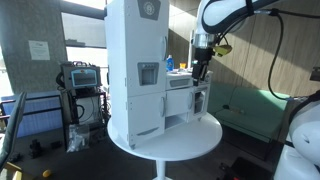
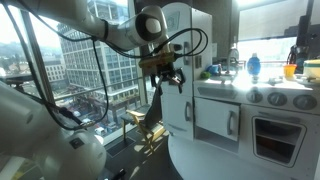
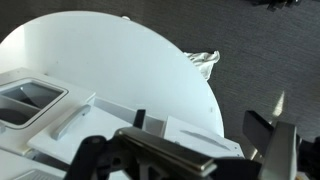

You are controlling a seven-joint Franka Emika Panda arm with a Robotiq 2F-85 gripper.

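Observation:
My gripper [image 1: 201, 72] hangs in front of the white toy kitchen's [image 1: 178, 104] counter end, at about countertop height in exterior view 1. In exterior view 2 the gripper [image 2: 166, 80] appears in front of the tall toy fridge [image 2: 179, 108], pointing down. Looking down in the wrist view, I see the gripper with its fingers spread apart and nothing visible between them. Under and beside them lie the kitchen's white panels [image 3: 78, 124] and the round white table [image 3: 112, 55].
On the counter stand a blue-topped bottle [image 2: 253, 66], an orange-yellow cup [image 2: 290, 71] and other small items. A toy oven [image 2: 276, 139] sits below. A crumpled white cloth [image 3: 204, 62] lies on the dark floor beyond the table edge.

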